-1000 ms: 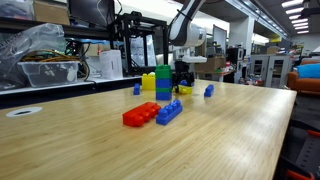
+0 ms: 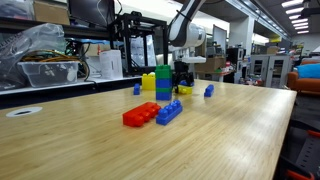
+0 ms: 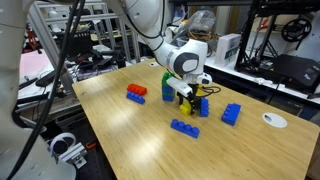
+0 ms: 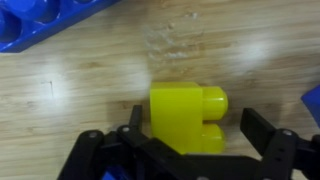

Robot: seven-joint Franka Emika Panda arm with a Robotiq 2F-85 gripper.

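Observation:
In the wrist view a yellow brick [image 4: 176, 118], with two round studs toward the right, lies on the wooden table between the fingers of my gripper. The fingers stand open, with a gap between the brick and the finger on either side. From the second exterior view, my gripper [image 3: 190, 101] points down low over the table, and a bit of the yellow brick [image 3: 185, 108] shows beneath it. The first exterior view shows the gripper small and partly mixed with the bricks around it, beyond a green and blue stack [image 2: 163, 83].
Close around the gripper lie blue bricks, one in front [image 3: 185, 128] and another farther right [image 3: 231, 113]. A red brick [image 2: 141, 115] and a blue brick [image 2: 169, 112] sit nearer the first camera. The table's near side is bare.

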